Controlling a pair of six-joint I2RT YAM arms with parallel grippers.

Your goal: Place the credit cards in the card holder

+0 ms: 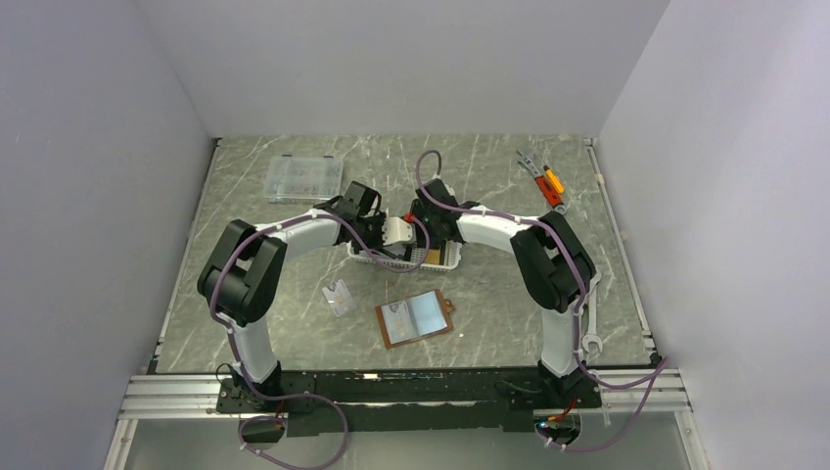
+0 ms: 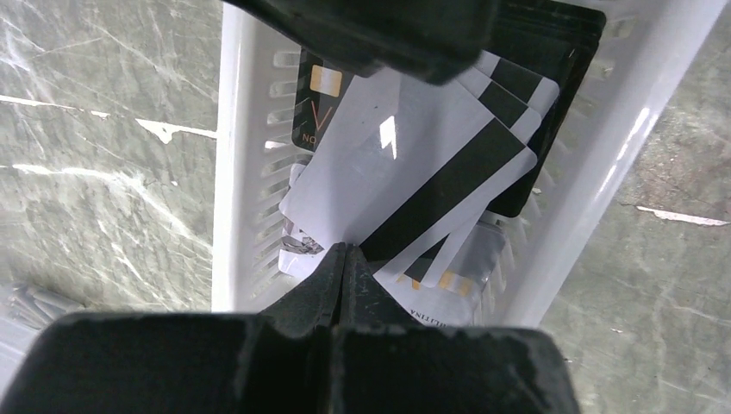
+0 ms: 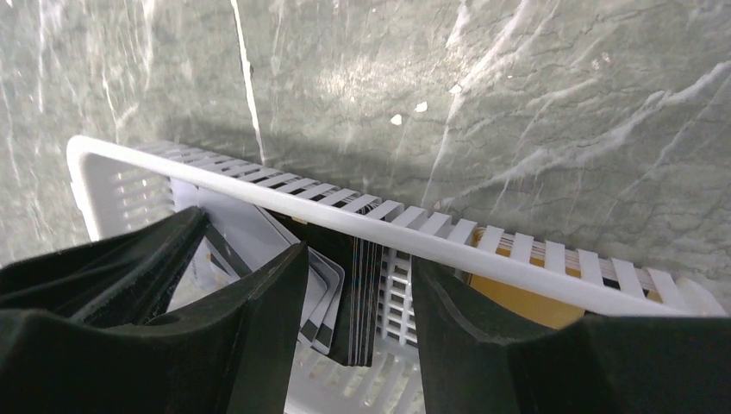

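Note:
A white slotted basket (image 2: 237,155) holds a pile of credit cards (image 2: 409,155), several white with dark stripes, some black. My left gripper is shut, its tips at the lower edge of the top white card. My right gripper is part open over the basket, a finger either side of black cards (image 3: 366,328) standing along their edges; whether it touches them I cannot tell. In the top view an open card holder (image 1: 413,316) on a brown base lies in front of the basket.
A clear plastic box (image 1: 302,178) stands at the back left, a small clear sleeve (image 1: 339,299) at front left. Pliers (image 1: 544,184) and wrenches (image 1: 592,333) lie along the right edge.

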